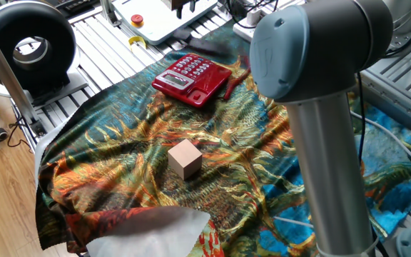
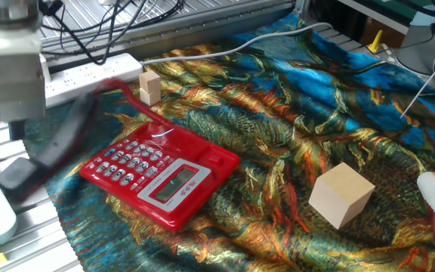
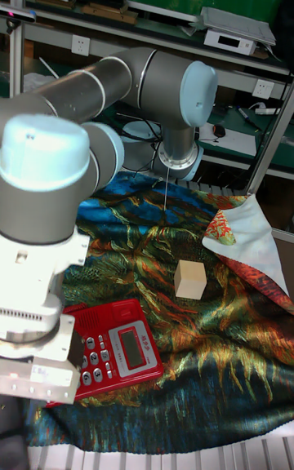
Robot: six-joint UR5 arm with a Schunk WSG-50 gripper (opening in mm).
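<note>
The red telephone base [image 1: 193,78] lies on the patterned cloth, its keypad and small display facing up. Its black handset [image 2: 59,147] is blurred beside the base, low over the cloth edge and slats; whether it rests fully on them I cannot tell. A red cord [image 2: 138,102] runs from the handset to the base. Above the handset, at the top edge of exterior view 1, my gripper [image 1: 185,10] is open, fingers apart and clear of the handset. In exterior view 2 only a dark fingertip [image 2: 16,130] shows below the wrist.
A wooden cube [image 2: 341,195] sits on open cloth. Two small stacked blocks [image 2: 150,88] stand near a white power strip [image 2: 89,81]. A red button [image 1: 137,20] is on a pale panel at the back. The upper arm [image 1: 327,157] fills the right side.
</note>
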